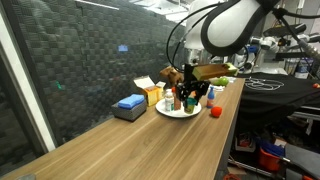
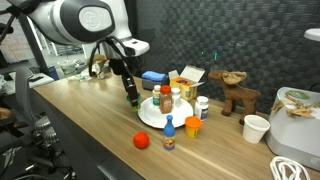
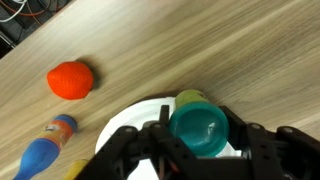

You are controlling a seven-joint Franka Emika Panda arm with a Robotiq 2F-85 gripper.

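Observation:
My gripper is shut on a bottle with a round teal-green cap; its yellowish-green body shows past the cap in the wrist view. In exterior view 2 the gripper is over the near left rim of the white plate, the held bottle mostly hidden by the fingers. On the plate stand a red-brown bottle and white-capped bottles. Whether the held bottle touches the plate, I cannot tell.
A red ball, a blue bottle and an orange cup stand in front of the plate. Behind is a yellow box, and to the right are a toy moose and a white cup. Bare wood lies left of the plate.

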